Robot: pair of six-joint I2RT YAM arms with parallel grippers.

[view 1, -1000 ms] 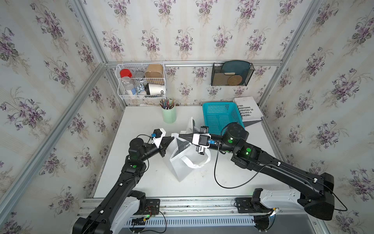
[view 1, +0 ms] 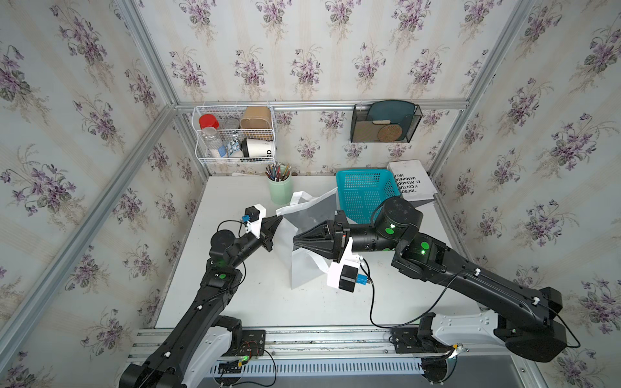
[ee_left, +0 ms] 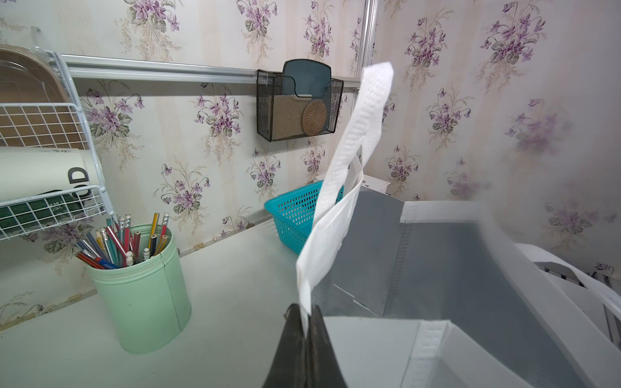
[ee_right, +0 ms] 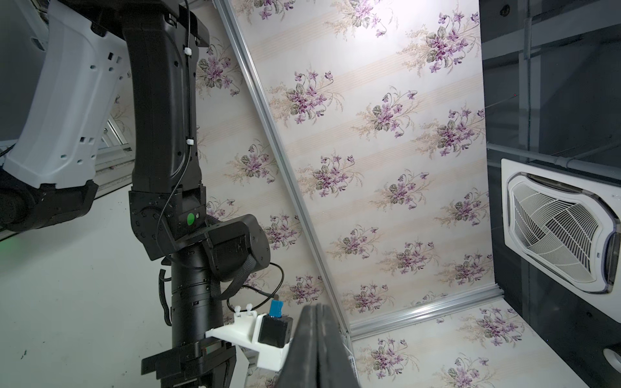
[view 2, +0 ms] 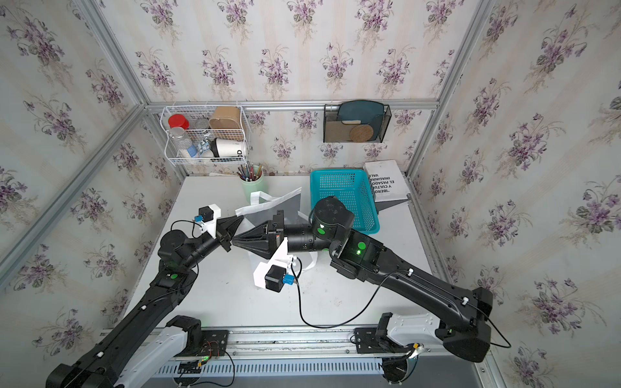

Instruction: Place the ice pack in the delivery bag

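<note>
The white delivery bag (view 1: 304,273) stands on the table between both arms, its grey-lined mouth showing in the left wrist view. There my left gripper is shut on a thin white part of the bag's rim, from which a strap (ee_left: 346,165) rises. In front of the bag's opening, in the top left view, my right gripper (view 1: 296,241) is shut, with no bag edge between its fingers. In the right wrist view its fingers (ee_right: 308,352) meet with nothing held, and no bag shows near them. I see no ice pack; the bag's floor is hidden.
A teal basket (view 1: 366,184) and a white box (view 1: 412,179) stand at the back right. Behind the bag is a green pencil cup (view 1: 280,192). A wire rack (view 1: 234,132) hangs at the back left. The table's front is clear.
The bag's far side has swung back, opening its mouth wider. The left gripper has turned slightly, still holding the rim.
</note>
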